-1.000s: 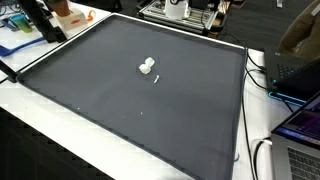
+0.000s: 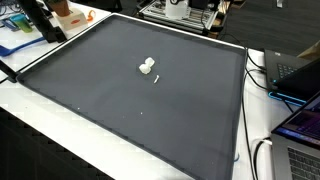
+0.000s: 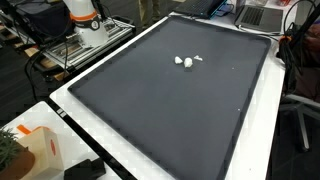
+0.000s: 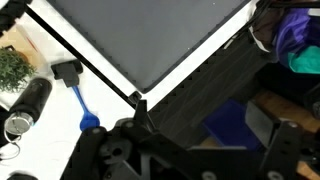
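Note:
Two small white lumps lie close together on the dark grey board, seen in exterior view 1 as a white lump (image 2: 149, 62) and its neighbour (image 2: 144, 69). A thin white bit (image 2: 157, 79) lies apart from them. In exterior view 2 the same white pieces (image 3: 188, 62) rest near the far end of the board (image 3: 170, 110). My gripper is open in the wrist view, its fingers wide apart with nothing held. It hangs past a corner of the board, away from the white pieces, which are out of the wrist view.
A blue brush (image 4: 88, 118), a dark bottle (image 4: 30, 103) and a potted plant (image 4: 12, 68) stand beside the board. Laptops (image 2: 298, 155) and cables line the other side. Most of the board is bare.

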